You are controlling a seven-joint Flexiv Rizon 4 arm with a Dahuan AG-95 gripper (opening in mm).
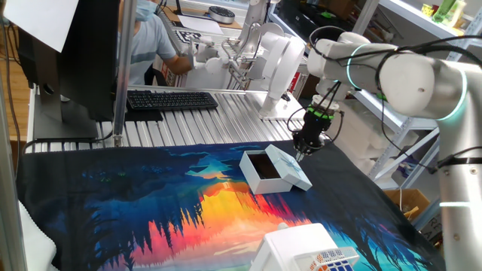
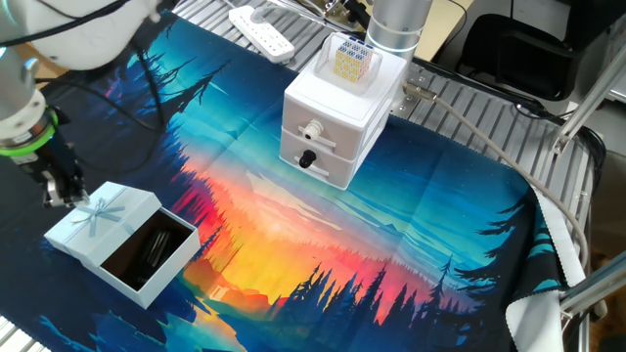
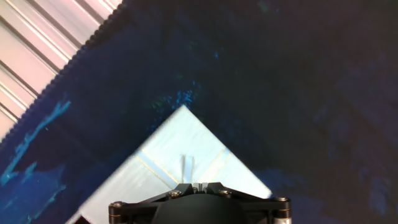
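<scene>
A pale blue gift box (image 1: 263,184) stands on the printed cloth, its dark interior partly uncovered. Its lid (image 1: 290,167), tied with a ribbon bow (image 2: 99,213), rests askew and tilted across one side of the box. Inside the box (image 2: 177,271) something dark shows, too unclear to name. My gripper (image 1: 300,156) hangs at the lid's far side, very close to it; contact cannot be made out. In the wrist view the lid (image 3: 185,140) lies below the gripper, whose fingers come together in the middle, with nothing visible between them.
A white drawer unit (image 2: 333,117) carries a patterned cube (image 2: 351,65) on top. The printed cloth (image 2: 264,235) between box and drawers is clear. Beyond the cloth lie a keyboard (image 1: 172,100) and a power strip (image 2: 261,35). A person (image 1: 154,45) sits behind the table.
</scene>
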